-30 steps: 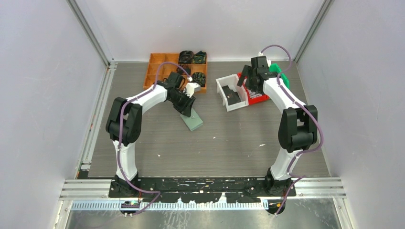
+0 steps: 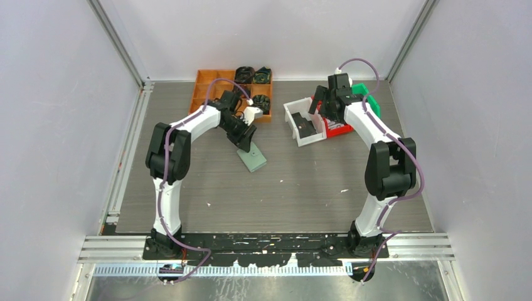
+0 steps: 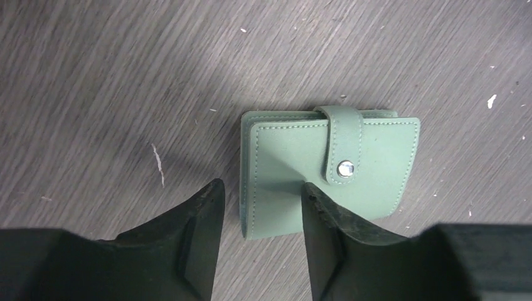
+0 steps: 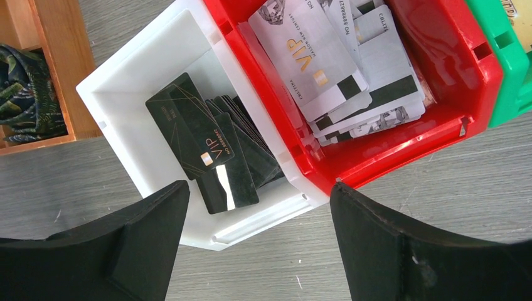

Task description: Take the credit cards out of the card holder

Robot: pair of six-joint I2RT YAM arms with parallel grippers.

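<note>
A pale green card holder [image 2: 254, 160] [image 3: 364, 194] lies on the table, closed with a snapped strap [image 3: 340, 128]. My left gripper [image 2: 244, 141] hangs just over its edge, part open, with one fingertip over the holder and the other beside it. My right gripper [image 2: 319, 100] is open above the white bin [image 4: 119, 125], which holds black cards [image 4: 188, 138], and the red bin [image 4: 452, 94], which holds white cards [image 4: 307, 56].
An orange wooden organizer [image 2: 207, 81] with dark cloth items stands at the back left, and a green bin [image 2: 373, 106] at the back right. The table's front is clear.
The right arm has moved slightly to the left.
</note>
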